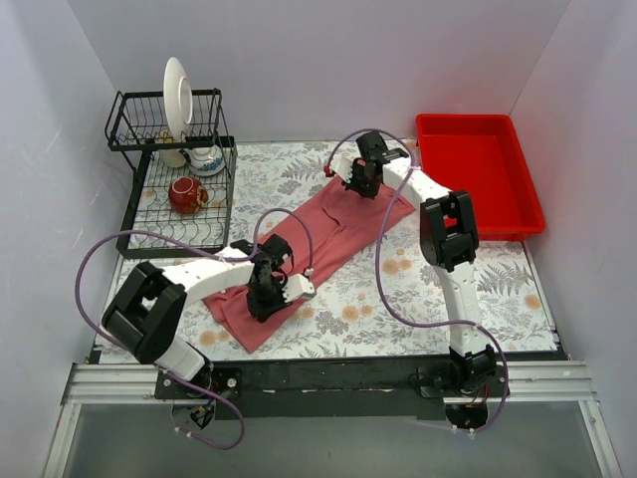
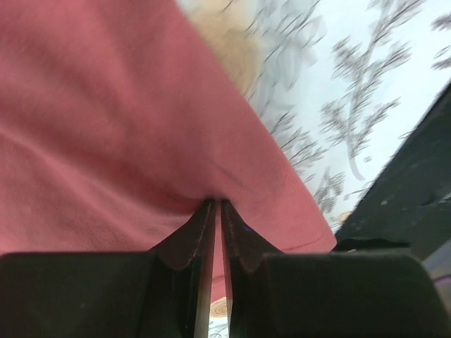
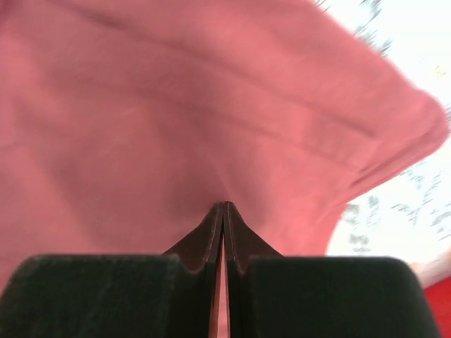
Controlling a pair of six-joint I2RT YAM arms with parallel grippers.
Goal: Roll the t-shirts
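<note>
A red t-shirt (image 1: 331, 227) lies flat as a long band, running diagonally from the front left of the table to the back right. At its front left end my left gripper points down onto the cloth. Only a narrow gap parts its fingertips, with red cloth showing in it; whether any is pinched is unclear. Over the far right end, my right gripper is shut, its tips down in the cloth, which seems held between them. Both arms hide parts of the shirt in the top view.
A red bin (image 1: 530, 219) stands at the right rear. On the left, a black dish rack (image 1: 227, 110) holds a plate (image 1: 178, 98), a red teapot (image 1: 187, 195) and other crockery. The patterned tablecloth (image 1: 348, 324) is clear front and centre.
</note>
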